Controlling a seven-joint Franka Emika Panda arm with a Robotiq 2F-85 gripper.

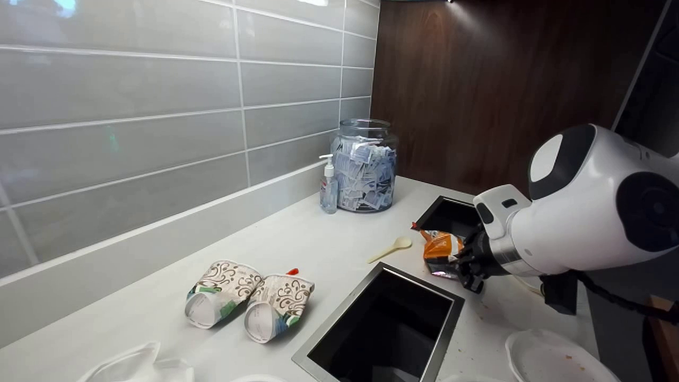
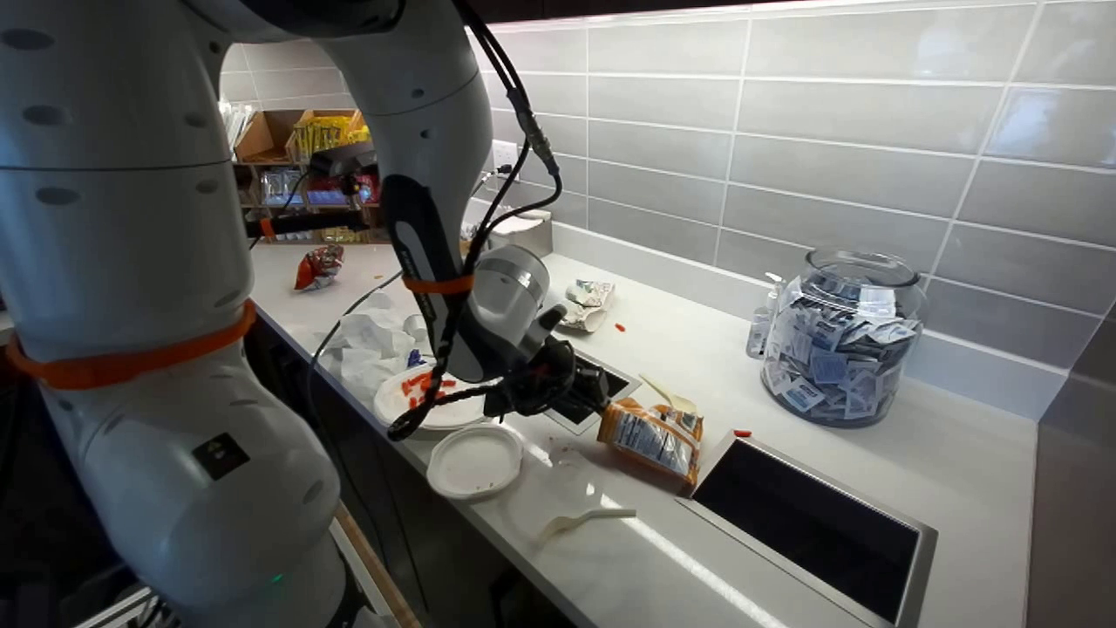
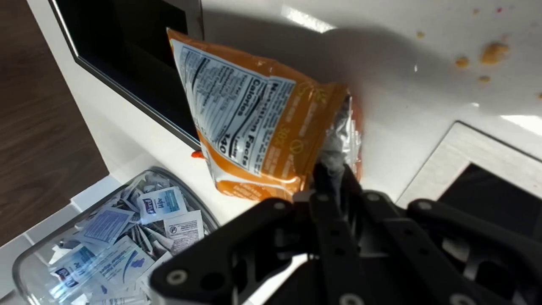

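Note:
An orange snack bag (image 3: 249,112) with a nutrition label fills the middle of the wrist view. My gripper is shut on its crumpled silver edge. From the side, the bag (image 1: 440,249) is at counter height between the two dark framed openings, with the gripper (image 1: 468,261) at its right end. In the other exterior view the bag (image 2: 654,434) extends from the dark gripper (image 2: 602,403) towards the nearer, larger opening. Whether its underside touches the counter cannot be told.
Dark openings (image 1: 391,318) flank the bag. A glass jar (image 1: 366,168) of wipes and a pump bottle (image 1: 328,188) stand by the wall. Two crumpled cups (image 1: 223,293), a spoon (image 1: 391,248), a fork (image 2: 581,522) and used plates (image 2: 476,460) lie around.

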